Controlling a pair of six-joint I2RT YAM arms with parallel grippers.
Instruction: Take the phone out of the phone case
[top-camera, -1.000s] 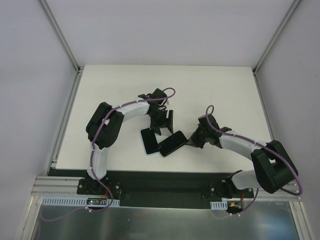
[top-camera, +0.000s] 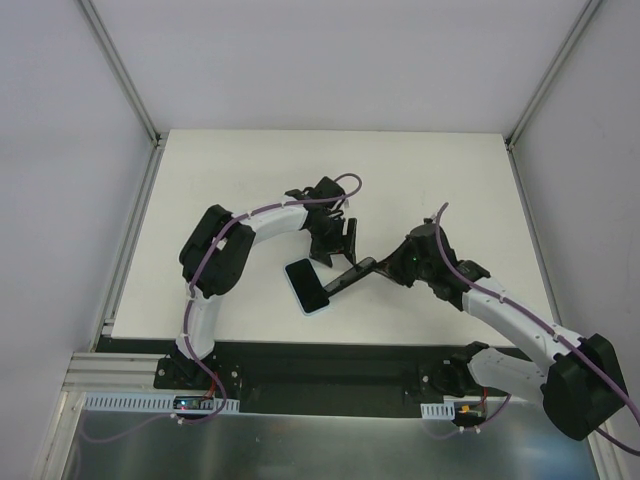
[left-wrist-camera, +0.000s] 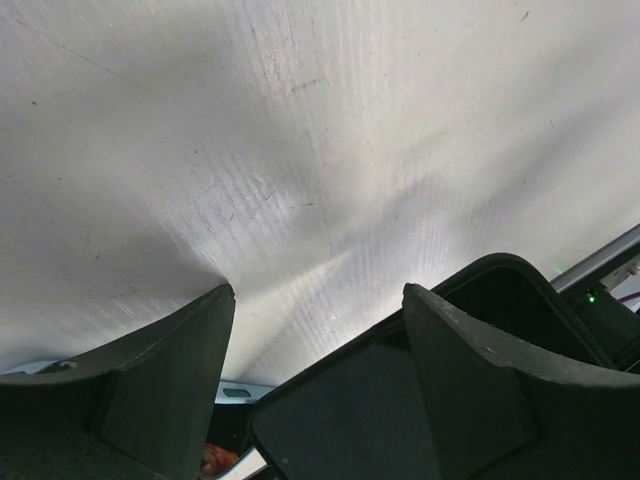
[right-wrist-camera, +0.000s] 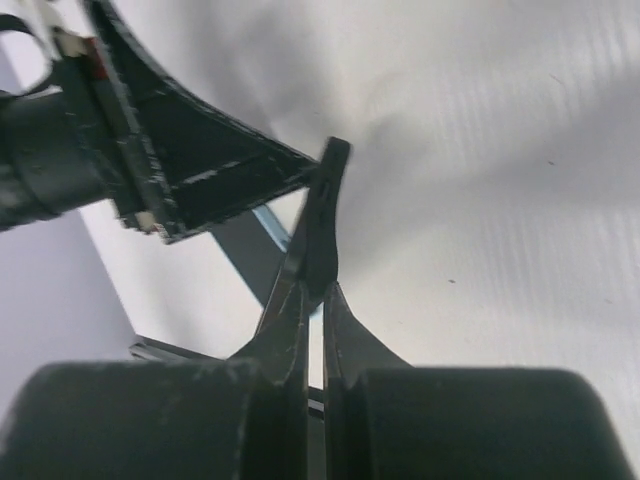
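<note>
A black object with a raised rim, looking like the case (top-camera: 350, 277), stands tilted on edge at the front middle of the table. My right gripper (top-camera: 381, 268) is shut on its right end; the right wrist view shows the case (right-wrist-camera: 322, 215) almost edge-on above those fingers. Flat beside it lies a black rectangle with pale blue edges, apparently the phone (top-camera: 307, 287). Just behind both hangs my open left gripper (top-camera: 338, 254). In the left wrist view one finger (left-wrist-camera: 470, 380) overlaps the case, and part of the phone's pale edge (left-wrist-camera: 240, 391) shows below. Whether the case is empty, I cannot tell.
The white table (top-camera: 240, 155) is clear at the back and along the right side. A dark strip (top-camera: 300, 375) runs below its front edge. The two arms are close together around the case.
The case has turned from showing its broad face to a narrow, tilted edge. My right arm has rotated and its elbow swung outward. The left gripper and the phone have shifted slightly right.
</note>
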